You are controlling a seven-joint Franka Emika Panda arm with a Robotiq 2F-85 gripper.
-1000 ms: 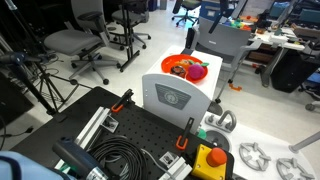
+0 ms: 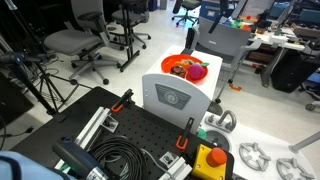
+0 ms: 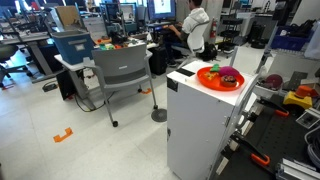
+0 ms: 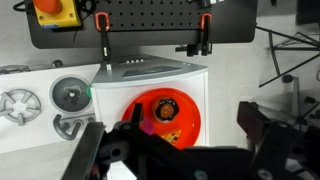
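On the white counter beside a white panel lies a round red plate. It carries a dark brown round piece, an orange piece and a purple piece, with a bit of green beside them. From above, the wrist view shows my gripper open, its dark fingers wide apart at the lower edge. Nothing is held between them. Part of the plate and the purple piece is hidden at the bottom of that view.
A small sink with a faucet and a stove burner lie beside the plate. A yellow box with a red button stands on the black perforated table, near coiled black cables. Grey floor beyond the counter is open.
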